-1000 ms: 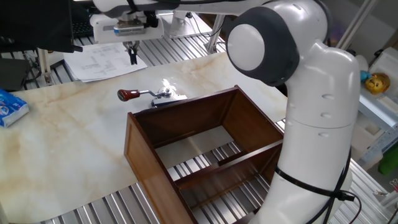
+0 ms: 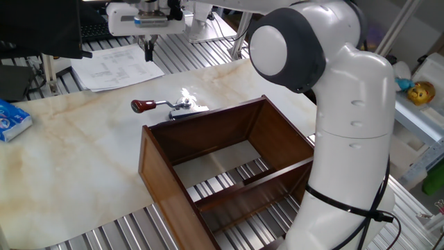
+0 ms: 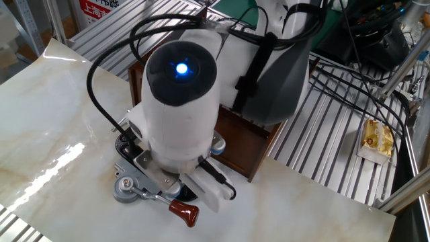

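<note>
In exterior view 1 my gripper hangs in the upper left, its dark fingertips pointing down above the table and apart from everything on it. The fingers look close together, but at this size and angle their opening is unclear. A small metal crank device with a red-brown handle rests on the marble-look surface behind the box. From above, the handle sticks out beside the white end of my arm, which covers the fingers.
A brown wooden box with a divider and open top stands beside the crank device. Papers lie at the back, and a blue packet sits at the left edge. The marble-look board is bare on the left except for the blue packet.
My gripper has shifted slightly upward in the picture, and the arm's elbow has drifted a little to the left. The crank device and box have stayed in place.
</note>
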